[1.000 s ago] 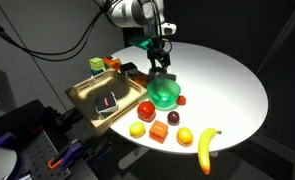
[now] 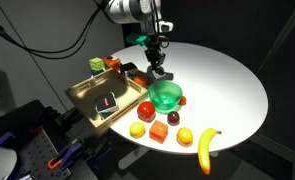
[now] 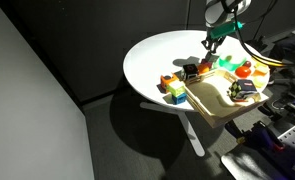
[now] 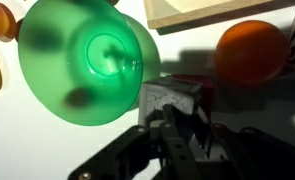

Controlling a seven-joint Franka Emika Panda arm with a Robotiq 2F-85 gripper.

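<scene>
My gripper [image 2: 157,66] points down just behind the green bowl [image 2: 165,95], close to the table. In the wrist view the gripper reaches in from below, and its dark fingers are hard to tell apart. A small grey block [image 4: 169,97] with some red beside it lies right at the fingertips, near the rim of the green bowl [image 4: 87,58]. Whether the fingers touch or hold the block cannot be made out. The bowl looks empty.
An orange ball [image 4: 251,52] lies to the right of the fingertips. A wooden tray [image 2: 87,113] stands left of the bowl. In front are a tomato [image 2: 146,111], an orange block [image 2: 159,131] and a banana [image 2: 205,150]. The right side of the table is clear.
Across the last second the arm shifts only slightly around the spot behind the bowl. The bowl and the other objects stay where they were.
</scene>
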